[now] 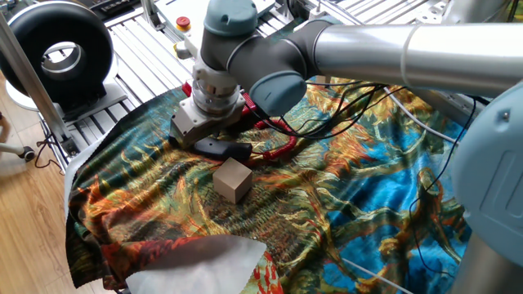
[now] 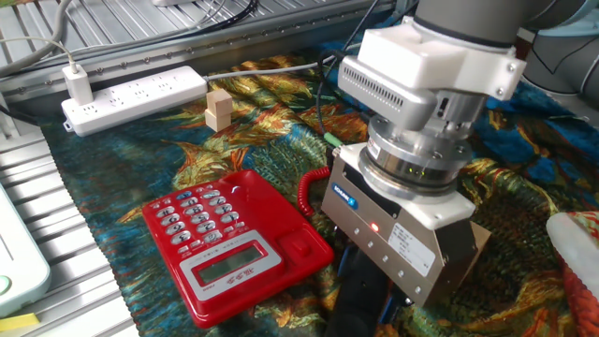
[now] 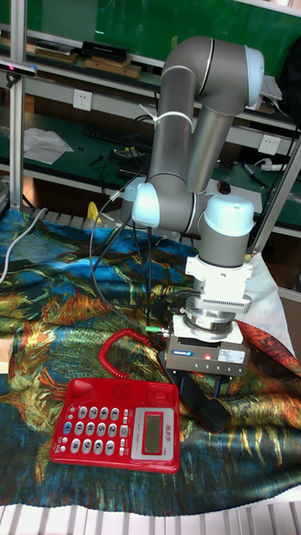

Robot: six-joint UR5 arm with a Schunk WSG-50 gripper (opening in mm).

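Note:
My gripper (image 3: 201, 384) points down over the black handset (image 3: 206, 411), which lies on the patterned cloth to the right of the red telephone (image 3: 84, 392) in exterior view 3. Two dark fingers reach down beside the handset, spaced apart, with part of it between them. Whether they press on it cannot be made out. In exterior view 2 the gripper body hides much of the handset (image 2: 360, 292). From exterior view 1, the handset (image 1: 225, 150) sticks out from under the gripper, and its red coiled cord (image 1: 282, 149) runs off to the right.
A wooden cube (image 1: 233, 180) sits close to the handset. Two small stacked blocks (image 2: 218, 110) stand near a white power strip (image 2: 136, 100). Loose black cables (image 1: 343, 122) hang by the arm. The cloth is wrinkled, with a folded pale corner (image 1: 200, 265) at the front.

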